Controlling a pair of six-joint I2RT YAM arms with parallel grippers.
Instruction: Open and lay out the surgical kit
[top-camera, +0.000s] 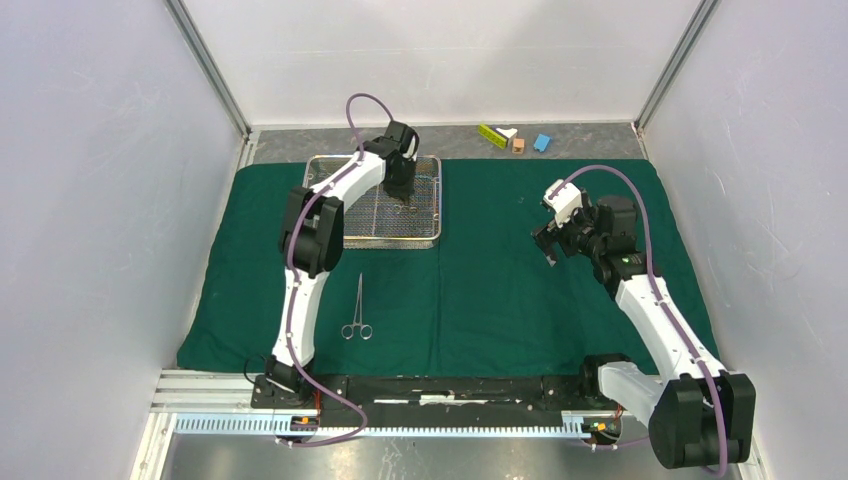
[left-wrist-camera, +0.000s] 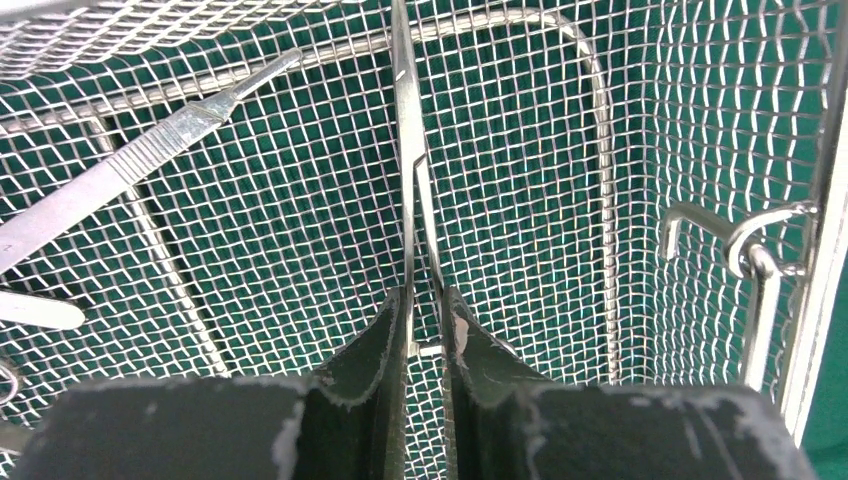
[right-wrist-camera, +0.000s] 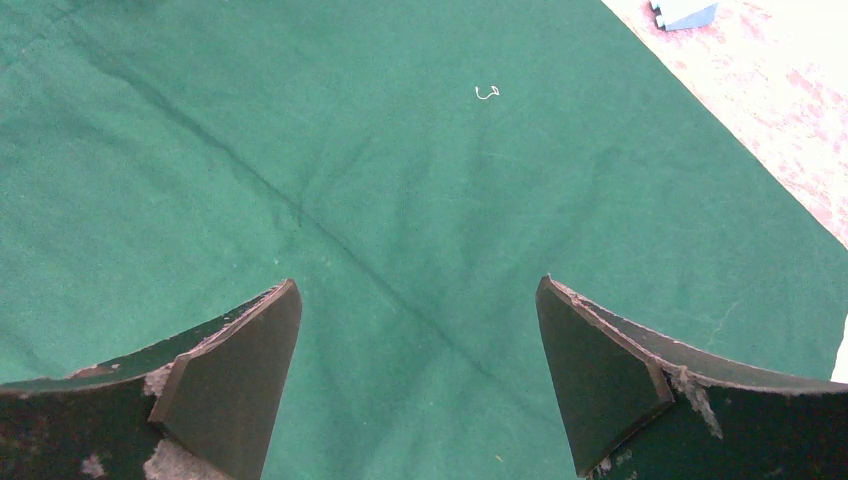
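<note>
In the left wrist view a slim metal scissor-like instrument (left-wrist-camera: 411, 130) lies on the mesh floor of the wire basket (left-wrist-camera: 606, 150). My left gripper is over its handle end, fingertips close together on either side of the two shanks. A narrow gap shows between the fingers; whether they press on the shanks I cannot tell. Ring handles (top-camera: 405, 208) show just below this gripper in the top view. Another ringed instrument (top-camera: 358, 310) lies on the green cloth in front of the basket. My right gripper is wide open over bare cloth.
A flat-handled scalpel-like tool (left-wrist-camera: 130, 160) lies left of the instrument in the basket, near a rounded metal end (left-wrist-camera: 40, 310). Small blocks, including a blue block (top-camera: 541, 142), sit behind the cloth. The cloth's middle (top-camera: 490, 290) is clear.
</note>
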